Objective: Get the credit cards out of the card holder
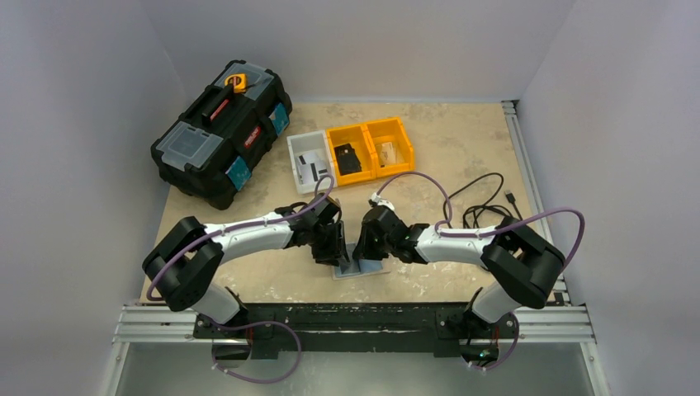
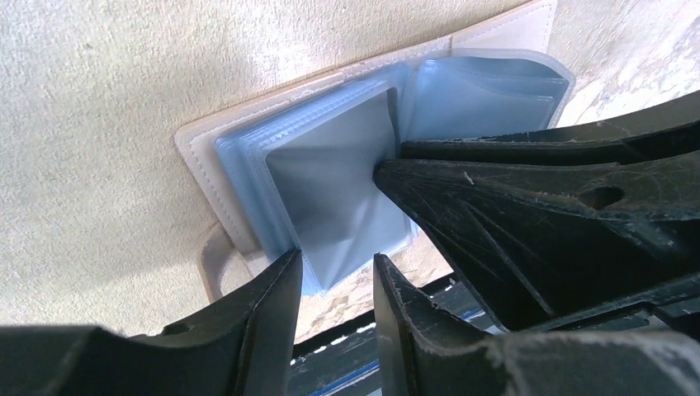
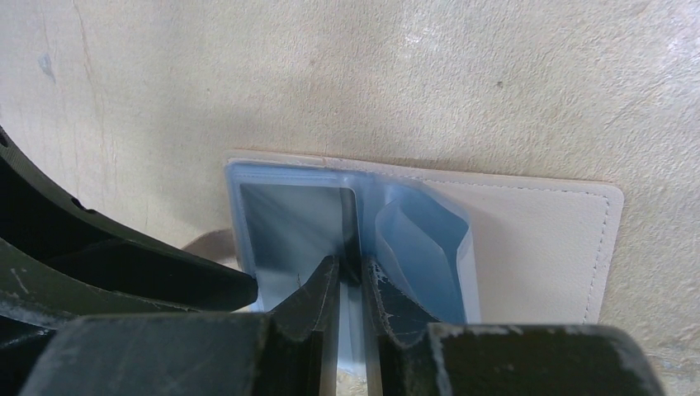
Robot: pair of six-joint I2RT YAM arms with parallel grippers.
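The card holder (image 1: 373, 267) lies open on the table, a pale cover with blue see-through sleeves (image 2: 487, 95). A dark grey card (image 2: 330, 173) shows inside one sleeve. At that sleeve's edge, near the middle of the holder, my right gripper is shut on what looks like the sleeve's edge; the exact spot of the grip is partly hidden. Over the card's near end, my left gripper stands part open, its fingers (image 2: 281, 285) apart and nothing clearly gripped. Both grippers are close together above the holder.
A white bin (image 1: 300, 144) and two orange bins (image 1: 369, 137) stand at the back, with a black toolbox (image 1: 198, 136) to their left. A black cable (image 1: 487, 188) is coiled on the right. The table between bins and arms is mostly clear.
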